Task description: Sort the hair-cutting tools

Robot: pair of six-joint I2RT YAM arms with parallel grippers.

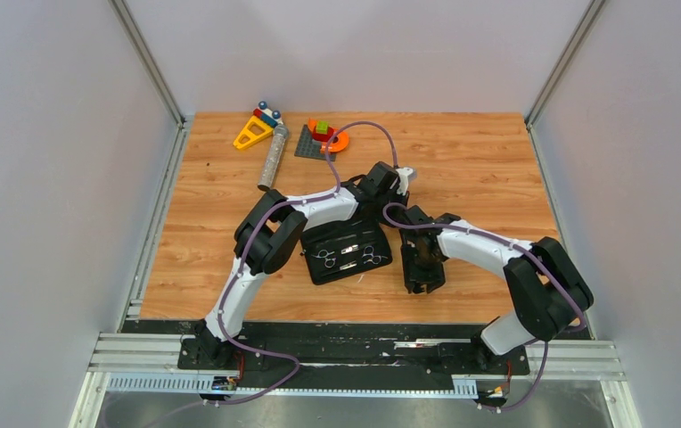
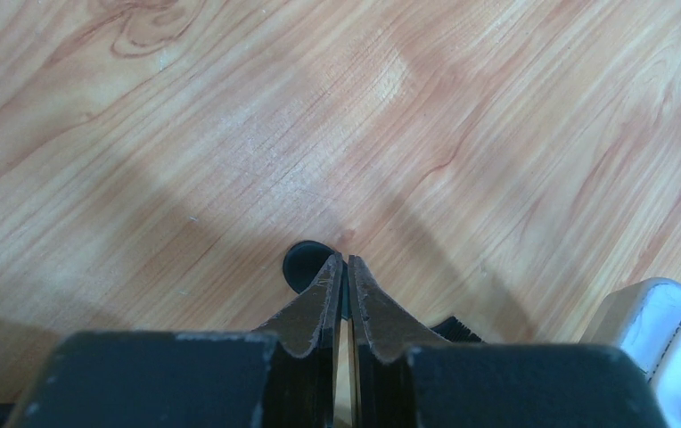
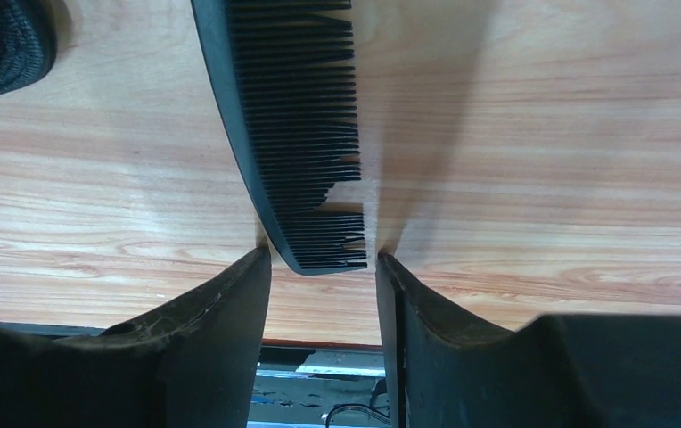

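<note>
A black tool case (image 1: 348, 276) lies open mid-table, holding scissors (image 1: 324, 257) and other tools. My left gripper is shut on a black strip-like item, partly hidden beneath it, the comb's far end. My right gripper stands part open around the end of a black comb (image 3: 279, 152) held off the wood by my left gripper, a fingertip either side. A dark zipped edge (image 3: 3, 49), apparently the case's, shows at upper left in the right wrist view.
A silver cylinder (image 1: 273, 156), yellow toy (image 1: 250, 132) and brick toys (image 1: 340, 143) lie at the back left. The table (image 1: 488, 160) is clear at back right. The front edge lies close beyond the right gripper.
</note>
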